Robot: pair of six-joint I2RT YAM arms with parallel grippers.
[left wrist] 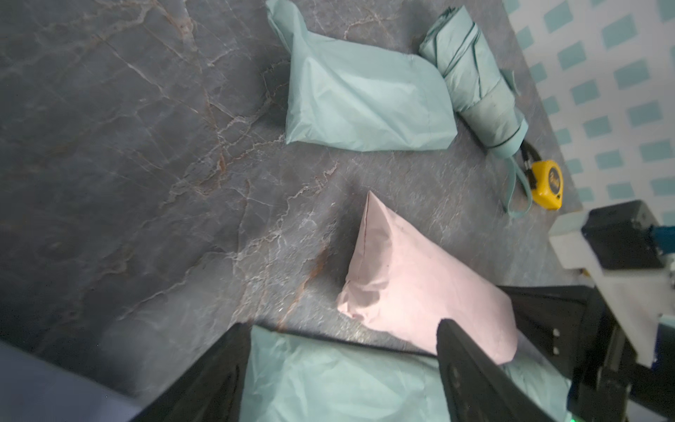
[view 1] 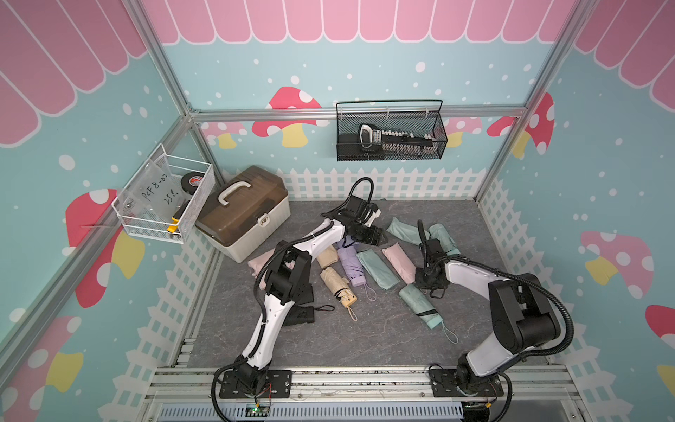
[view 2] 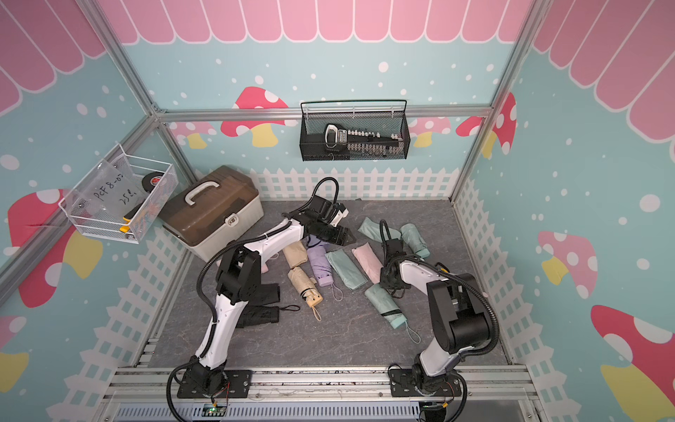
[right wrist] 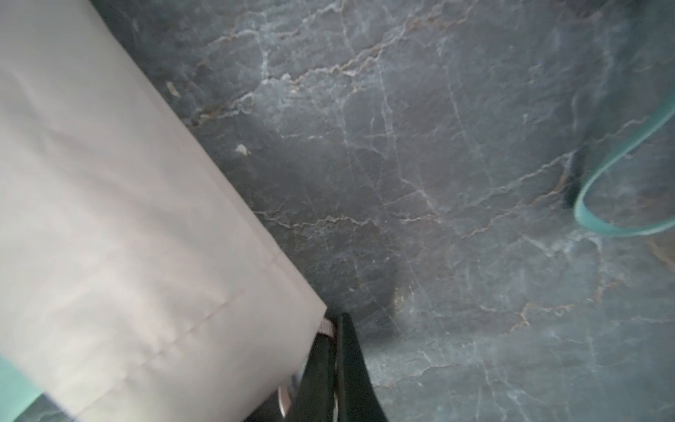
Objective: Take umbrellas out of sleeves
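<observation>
A pink sleeved umbrella (view 1: 398,261) lies in the middle of the table. My right gripper is shut at its lower end, against the sleeve's edge; whether fabric is between the fingertips I cannot tell. Above the pink one, my left gripper hovers with fingers apart and nothing between them. A teal sleeve (left wrist: 369,98) and a folded teal umbrella (left wrist: 478,91) lie at the back right; another teal sleeve (view 1: 377,269) and a strapped teal umbrella (view 1: 419,306) lie nearer. Beige (view 1: 339,287), lilac (view 1: 351,263) and black umbrellas (view 1: 301,315) lie left of these.
A toolbox (view 1: 239,211) fills the back left corner. A white wire basket (view 1: 161,197) hangs on the left wall, a black one (view 1: 390,140) on the back. A yellow tape measure (left wrist: 548,184) lies at the right. The front of the table is partly clear.
</observation>
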